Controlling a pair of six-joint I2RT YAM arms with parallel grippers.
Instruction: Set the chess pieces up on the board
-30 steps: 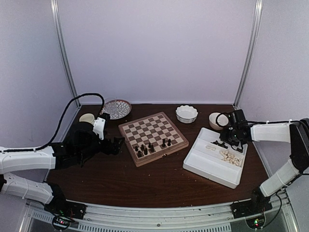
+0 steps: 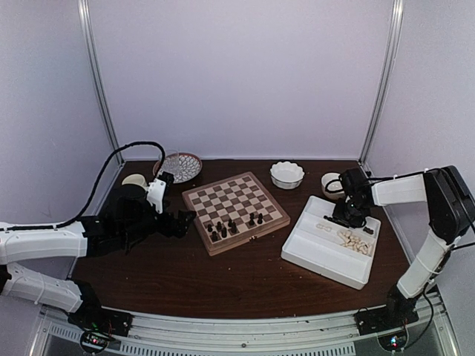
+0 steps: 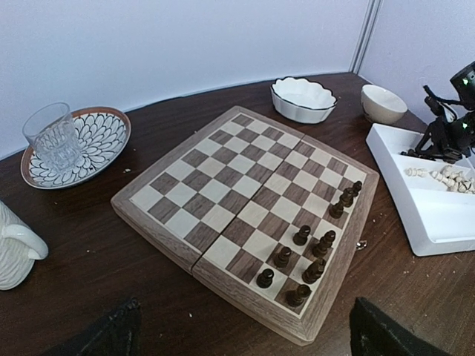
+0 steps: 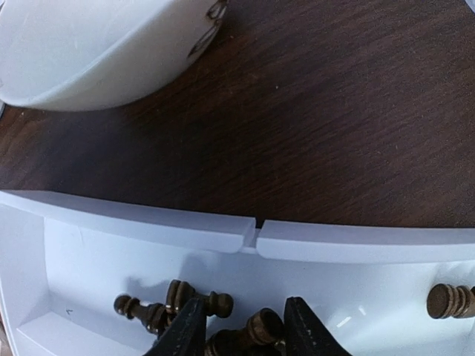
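The chessboard (image 2: 226, 196) holds several dark pieces along its near and right side, seen also in the left wrist view, among them a piece (image 3: 264, 279) at the near corner. My left gripper (image 2: 182, 222) hangs open left of the board, empty. My right gripper is low in the white tray (image 2: 312, 252) at its far compartment, over dark pieces (image 4: 208, 304) lying on their sides; its fingers are apart around the top of one dark piece (image 4: 260, 326), and whether they touch it is unclear. Pale pieces (image 2: 355, 242) lie in a nearer compartment.
A fluted bowl (image 2: 287, 175) and a smaller bowl (image 2: 330, 180) stand behind the tray. A patterned plate (image 2: 189, 168) with a glass and a white mug (image 2: 133, 179) are at the back left. The front of the table is clear.
My right arm's elbow has risen and moved left, and its gripper has shifted slightly over the dark pieces. The left arm has hardly moved.
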